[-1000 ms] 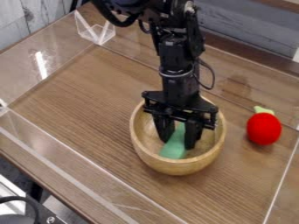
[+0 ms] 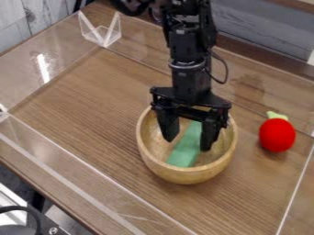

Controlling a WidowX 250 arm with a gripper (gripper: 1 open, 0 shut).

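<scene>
The black gripper [image 2: 189, 119] hangs from above over a tan bowl [image 2: 186, 174], its two fingers spread open on either side of the bowl's middle. A green oblong object [image 2: 185, 151] lies in the bowl between and below the fingers. Whether the fingers touch it is unclear.
A red round object [image 2: 276, 137], like a tomato with a pale green top, sits right of the bowl. A clear plastic piece [image 2: 103, 29] stands at the back left. A dark cable [image 2: 25, 213] is at the lower left. The wooden table [image 2: 73, 110] is clear on the left.
The gripper has risen from low in the bowl, its fingertips higher and more of the green object showing. The bowl and red object look unmoved.
</scene>
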